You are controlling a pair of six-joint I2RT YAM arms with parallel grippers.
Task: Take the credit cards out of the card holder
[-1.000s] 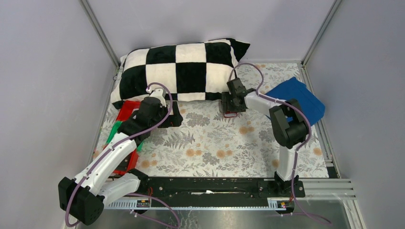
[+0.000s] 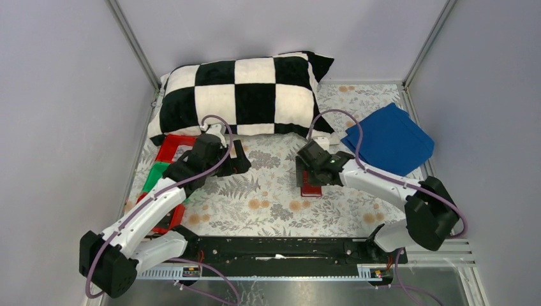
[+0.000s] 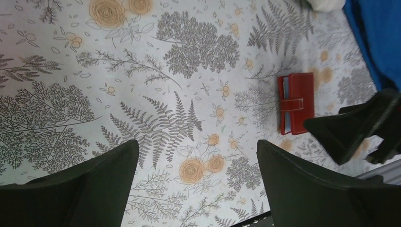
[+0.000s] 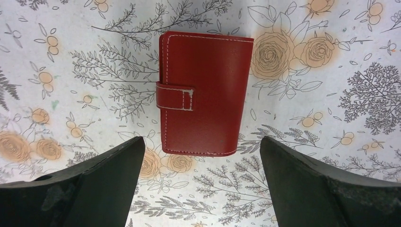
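The red card holder (image 4: 208, 94) lies flat on the patterned table, its strap closed over the left edge in the right wrist view. From the left wrist view, pale layers show along the side of the holder (image 3: 301, 104); no separate card can be made out. My right gripper is open above the holder, with nothing between its fingers. In the top view, that gripper (image 2: 305, 171) hides much of the holder (image 2: 311, 190). My left gripper stands open and empty over bare table, well to the left of the holder (image 2: 237, 158).
At the left, partly under my left arm, are a red tray (image 2: 167, 148), a green tray (image 2: 155, 175) and another red tray (image 2: 178, 217). A checkered pillow (image 2: 255, 94) lies along the back, a blue cloth (image 2: 395, 140) at the right. The table's middle is clear.
The holder and my right gripper have come forward from near the pillow. My left gripper has moved slightly right.
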